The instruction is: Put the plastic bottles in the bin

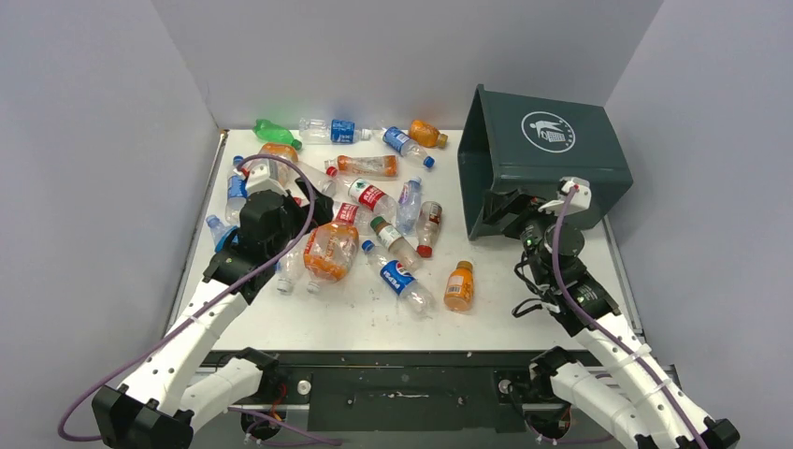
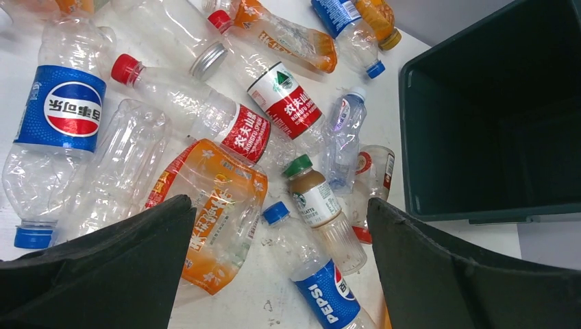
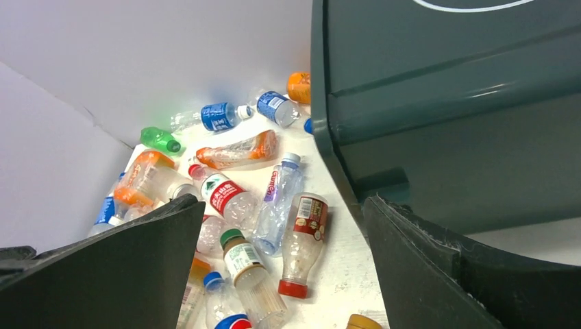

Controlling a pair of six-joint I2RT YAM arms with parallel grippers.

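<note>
Plastic bottles lie scattered over the white table, among them a Pepsi bottle (image 1: 397, 276), an orange-juice bottle (image 1: 459, 286), a green bottle (image 1: 273, 131) and a red-capped brown-label bottle (image 3: 305, 240). The dark green bin (image 1: 561, 164) lies on its side at the back right, its opening facing left. My left gripper hangs open over the left-hand cluster, above a crushed orange-label bottle (image 2: 212, 219), nothing held. My right gripper is open beside the bin's near side, with bottles seen beyond its fingers and none held.
Walls (image 1: 112, 159) enclose the table at left, back and right. Bare table (image 1: 486, 327) shows at the front centre and right. The bin takes up the back right, close to my right arm.
</note>
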